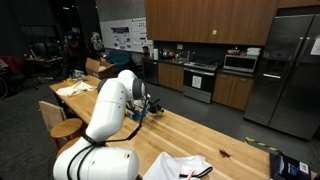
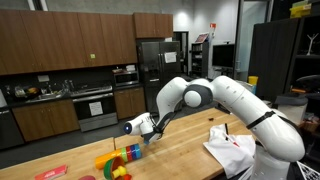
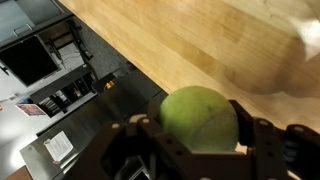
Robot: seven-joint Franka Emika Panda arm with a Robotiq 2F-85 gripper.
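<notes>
A rounded green object (image 3: 200, 118) fills the bottom middle of the wrist view. Dark fingers (image 3: 137, 140) press on it from either side, so my gripper is shut on it. Near the middle of the table's far edge in exterior view 1, the gripper (image 1: 150, 110) hangs above the wood; the green object is too small there to make out clearly. From the other side, in exterior view 2, the gripper (image 2: 148, 130) is just above and right of a group of coloured things.
Yellow (image 2: 104, 158), blue (image 2: 133, 152) and red things crowd the table's left part in exterior view 2. A white cloth (image 1: 178, 165) lies near the arm's base. Bare wood (image 1: 200, 135) stretches between. A stool (image 1: 67, 129) stands beside the table.
</notes>
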